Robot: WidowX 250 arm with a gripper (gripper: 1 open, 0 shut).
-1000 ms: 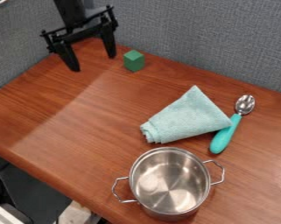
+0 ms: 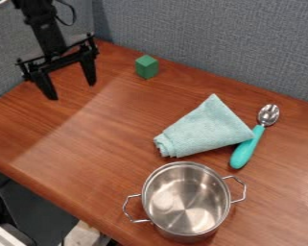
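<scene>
My black gripper (image 2: 69, 79) hangs at the upper left over the wooden table (image 2: 80, 135), open, with nothing between its fingers. A green block (image 2: 147, 66) stands near the back edge, right of the gripper and apart from it. A folded light-blue cloth (image 2: 201, 130) lies right of centre, with a turquoise-handled spoon (image 2: 248, 146) beside its right side. A steel pot (image 2: 186, 200) with two handles stands at the front right.
Grey padded walls (image 2: 233, 43) border the table at the back and left. The left and middle of the tabletop are clear. The table's front-left edge drops to a dark floor area.
My gripper has moved left and somewhat toward the front, away from the green block. The objects on the table have stayed put.
</scene>
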